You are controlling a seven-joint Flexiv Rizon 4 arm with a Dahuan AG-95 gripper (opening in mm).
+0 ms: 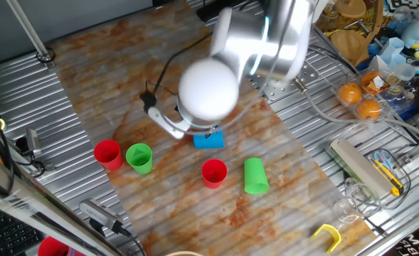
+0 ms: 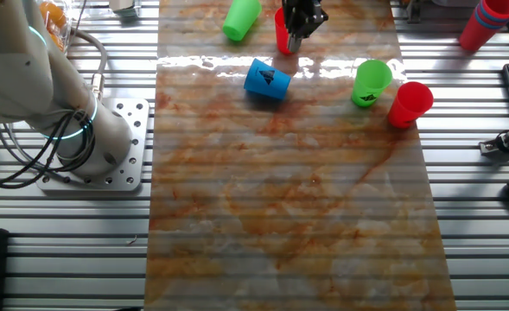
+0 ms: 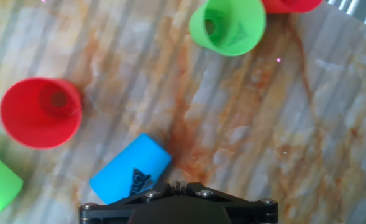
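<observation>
A blue cup (image 1: pixel 209 139) lies on its side on the marbled board; the wrist view shows the same blue cup (image 3: pixel 131 168) just ahead and left of the fingertips. My gripper is shut, with nothing visible between its fingers. From above, the gripper (image 1: pixel 213 133) overlaps the blue cup's upper edge, apparently higher than it. A red cup (image 1: pixel 214 173) stands mouth up nearby, with a green cup (image 1: pixel 256 176) lying on its side to its right. Farther left, another green cup (image 1: pixel 139 158) and another red cup (image 1: pixel 108 154) stand upright side by side.
Nested cups (image 2: pixel 486 24) stand off the board at upper right in exterior view 2. Much of the board (image 2: pixel 289 216) is bare there. A yellow bracket (image 1: pixel 328 235) lies by the board's edge, and a cable hangs along the arm.
</observation>
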